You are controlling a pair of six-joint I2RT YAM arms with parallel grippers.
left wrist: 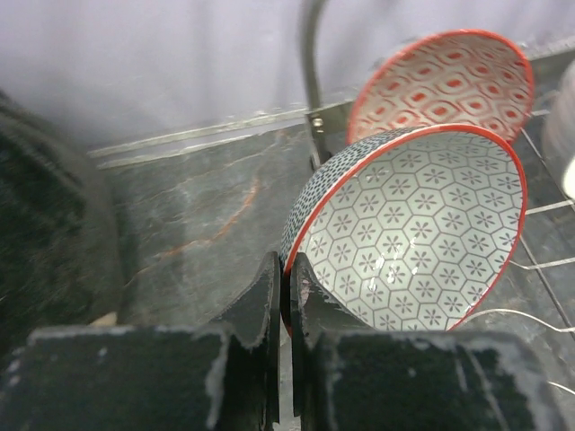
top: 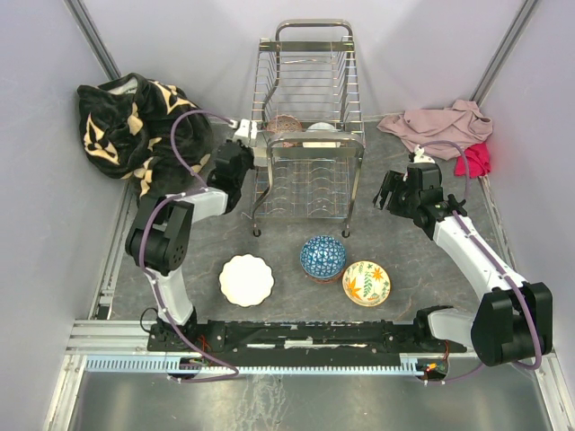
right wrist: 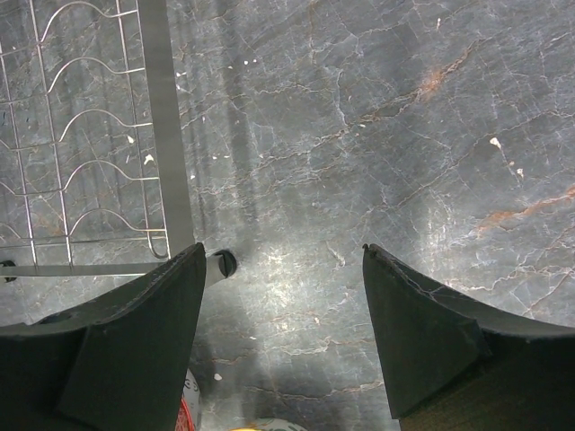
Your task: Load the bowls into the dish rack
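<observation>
My left gripper (top: 243,139) is shut on the rim of a patterned bowl (left wrist: 413,229) with a red edge, held tilted at the rack's left side. Beyond it, a red-patterned bowl (left wrist: 436,76) stands in the rack (top: 310,40), beside a white dish (top: 321,128). My right gripper (top: 388,193) hangs open and empty right of the rack. On the floor in front lie a white scalloped dish (top: 245,280), a blue patterned bowl (top: 322,256) and a yellow floral bowl (top: 366,284).
A dark blanket (top: 135,135) is bunched at the back left, close to my left arm. Pink cloth (top: 431,126) and red cloth (top: 476,162) lie at the back right. The floor between rack and right gripper is clear.
</observation>
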